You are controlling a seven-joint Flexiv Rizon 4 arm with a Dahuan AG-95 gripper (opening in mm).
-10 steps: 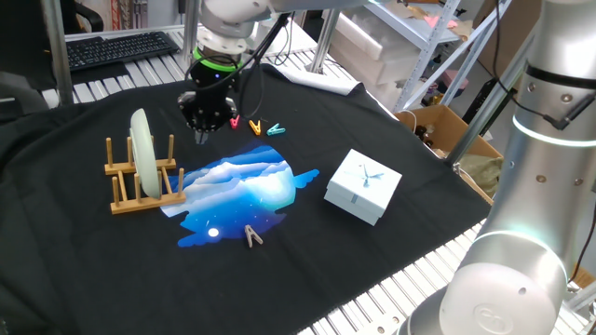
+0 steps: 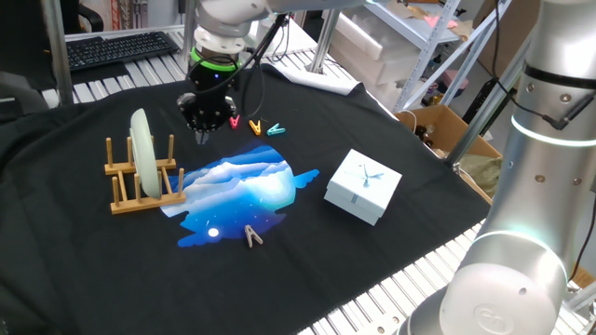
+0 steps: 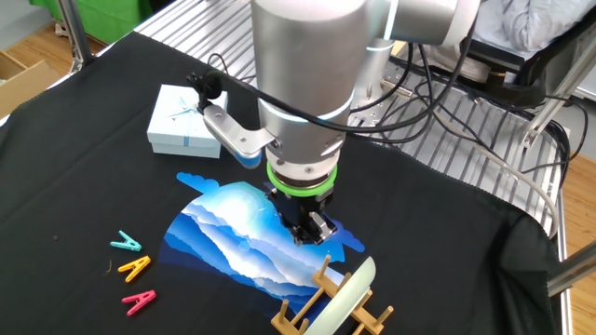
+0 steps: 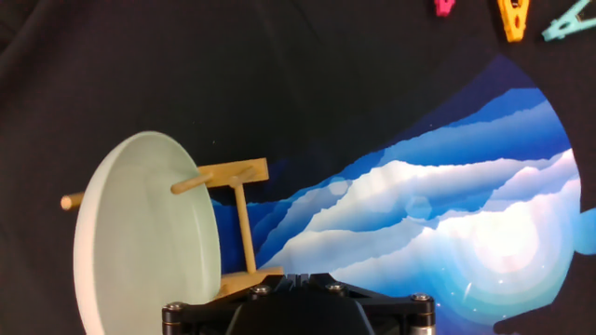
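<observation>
My gripper (image 2: 202,138) hangs over the black cloth, pointing down, clear of every object. At the bottom edge of the wrist view its dark fingers (image 4: 296,284) are drawn together, with nothing visible between them. A pale green dish (image 4: 154,233) stands on edge in a wooden rack (image 2: 147,205), at the cloth's left side in exterior view 1. The blue mountain-picture mat (image 2: 237,191) lies flat beside the rack. Across the mat from the rack is a white lidded box (image 2: 363,186) with a blue bow.
Pink (image 3: 139,301), yellow (image 3: 135,268) and teal (image 3: 126,242) clothespins lie apart on the cloth. A beige clothespin (image 2: 252,235) rests at the mat's edge. Bare cloth (image 2: 251,293) stretches along the front in exterior view 1. The arm's own base occupies the right.
</observation>
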